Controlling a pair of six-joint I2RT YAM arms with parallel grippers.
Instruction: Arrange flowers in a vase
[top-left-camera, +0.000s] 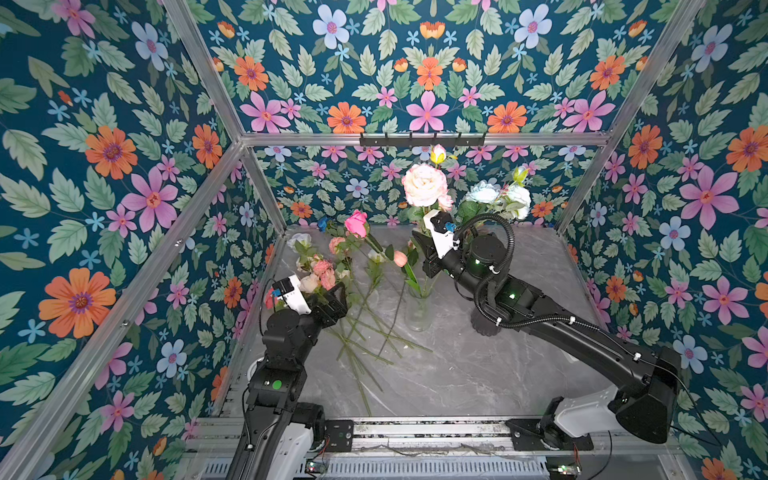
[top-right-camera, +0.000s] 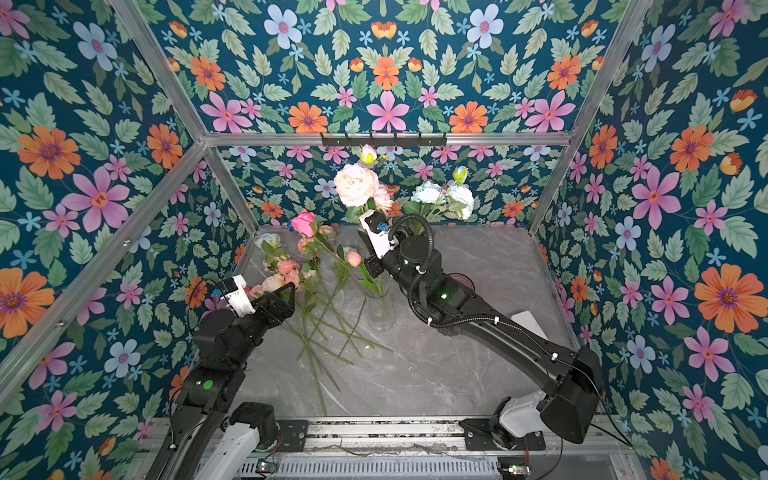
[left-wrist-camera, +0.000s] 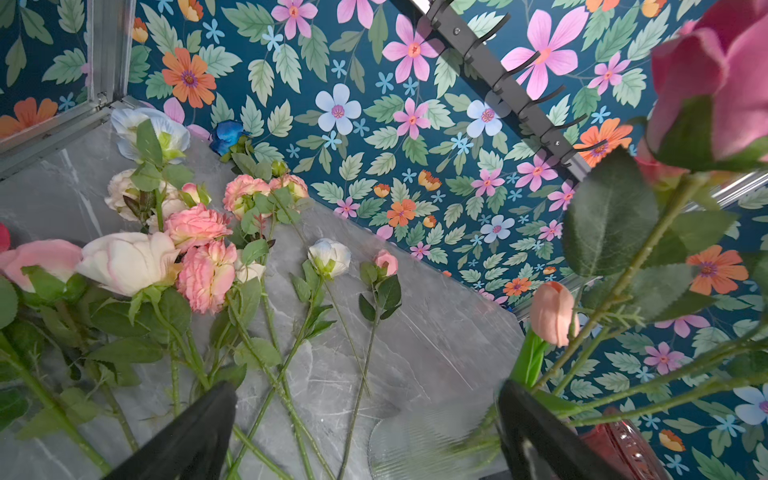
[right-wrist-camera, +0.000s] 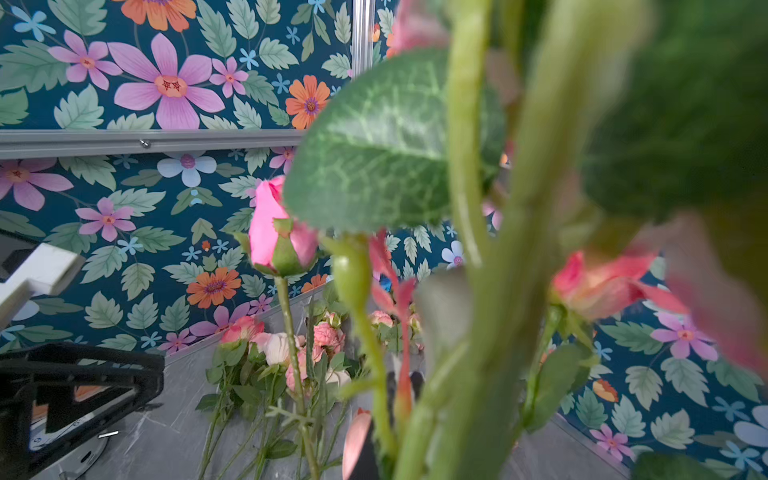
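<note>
A clear glass vase (top-left-camera: 418, 312) stands upright mid-table, with a pink rosebud (top-left-camera: 356, 224) and a peach bud (top-left-camera: 400, 258) leaning left out of it. Above and behind its mouth, my right gripper (top-left-camera: 434, 252) is shut on the stem of a large pale pink rose (top-left-camera: 425, 185) topped by a yellow bud. In the right wrist view thick green stems (right-wrist-camera: 512, 280) fill the foreground and hide the fingers. Whether the rose's lower stem is inside the vase cannot be seen. My left gripper is open and empty, near loose flowers (top-left-camera: 320, 276) on the left.
Several loose stems (top-left-camera: 364, 340) spread across the left-middle table. A dark red ribbed vase (left-wrist-camera: 624, 448) is mostly hidden behind the right arm. White-blue flowers (top-left-camera: 500, 196) show beyond that arm. The front middle of the table is clear.
</note>
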